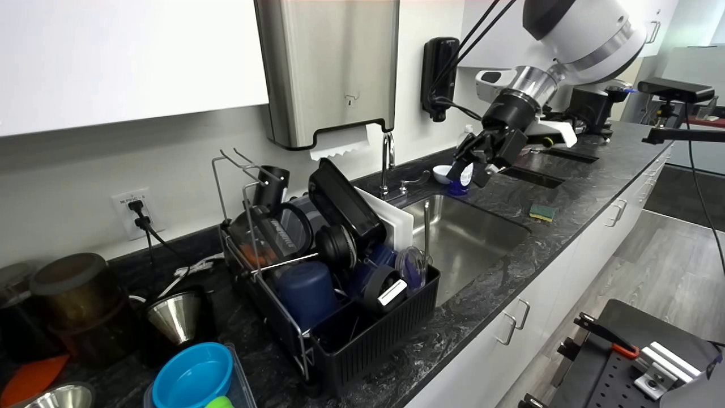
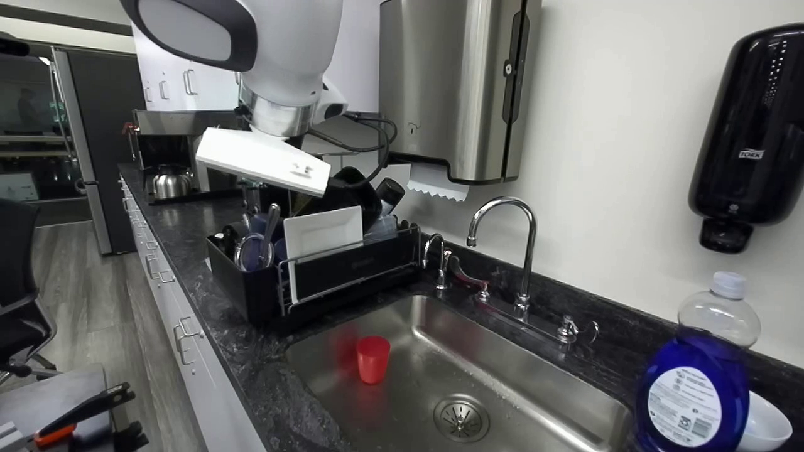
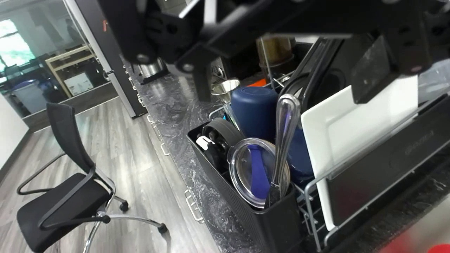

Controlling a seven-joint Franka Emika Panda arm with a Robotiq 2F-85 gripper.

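My gripper [image 1: 470,174] hangs in the air over the sink side of the counter, open and empty. In the wrist view its dark fingers [image 3: 203,82] stand wide apart, with the dish rack beyond them. A red cup [image 2: 373,360] stands in the steel sink [image 2: 520,361], near the rack end; only a sliver of red shows at the lower right corner of the wrist view. Left of the sink in exterior view 1 is the black dish rack [image 1: 391,353], holding a blue cup [image 1: 307,293], a black tray [image 1: 346,204], a white plate [image 3: 358,122] and a clear lid [image 3: 240,168].
Behind the sink rises a faucet [image 2: 520,233]. A blue soap bottle [image 2: 697,376] and a white bowl [image 2: 767,425] stand past its far end. A sponge [image 1: 542,213] lies on the counter. Paper towel dispenser [image 1: 333,68] and soap dispenser [image 1: 440,78] hang on the wall.
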